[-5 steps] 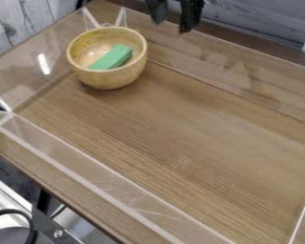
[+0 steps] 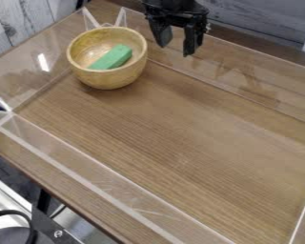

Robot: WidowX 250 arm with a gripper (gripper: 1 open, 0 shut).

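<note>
My gripper (image 2: 178, 38), black, hangs at the top centre of the camera view, open, above and to the right of a round yellow bowl (image 2: 107, 78). A green block (image 2: 111, 58) lies inside the bowl, toward its middle-left. Nothing shows between the gripper's fingers.
The wooden table (image 2: 181, 162) is mostly bare to the right of and in front of the bowl. A white object with pointed tips (image 2: 104, 19) stands behind the bowl. A black cable (image 2: 15, 221) lies at the lower left, off the table's edge.
The gripper has moved down into fuller view at the top centre. The bowl and green block look unchanged.
</note>
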